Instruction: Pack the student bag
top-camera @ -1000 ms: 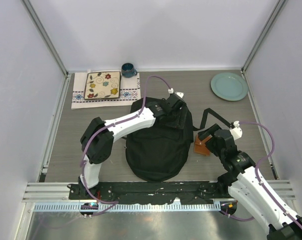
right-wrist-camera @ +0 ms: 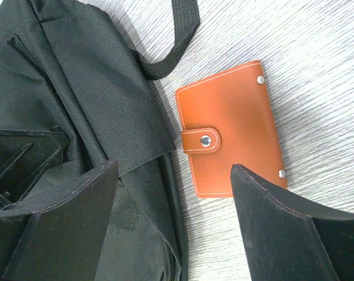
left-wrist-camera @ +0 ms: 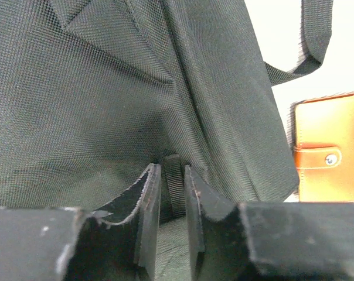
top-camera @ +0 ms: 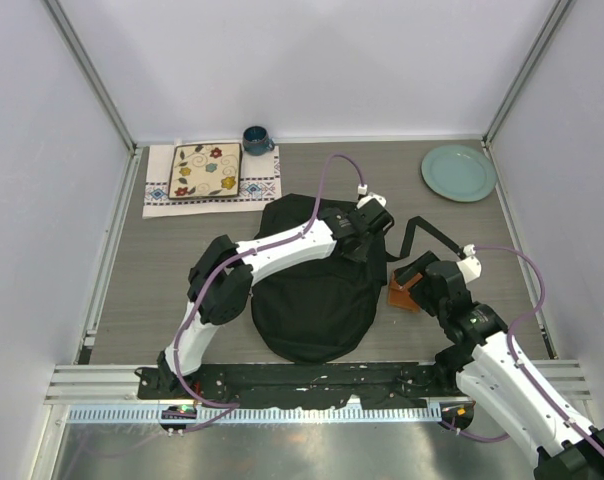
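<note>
The black student bag [top-camera: 312, 315] lies flat in the middle of the table, its dark fabric folded at the upper right. Over that fold is my left gripper [top-camera: 360, 252]. In the left wrist view, a small black fabric tab [left-wrist-camera: 175, 186] shows in the narrow gap between its fingers, which stand slightly apart; whether they touch it is unclear. An orange-brown leather notebook or wallet [right-wrist-camera: 235, 132] with a snap strap lies on the table at the bag's right. Above it my right gripper is open, its fingers well apart and nothing held.
A black strap [top-camera: 432, 230] runs from the bag to the right. At the back are a teal plate [top-camera: 458, 173], a blue mug [top-camera: 257, 140] and a floral board [top-camera: 204, 170] on a patterned cloth [top-camera: 267, 187]. Bare table shows left of the bag.
My left gripper has moved rightward and a little toward the front over the bag's fold. The right arm has stayed almost still, and the notebook has not moved.
</note>
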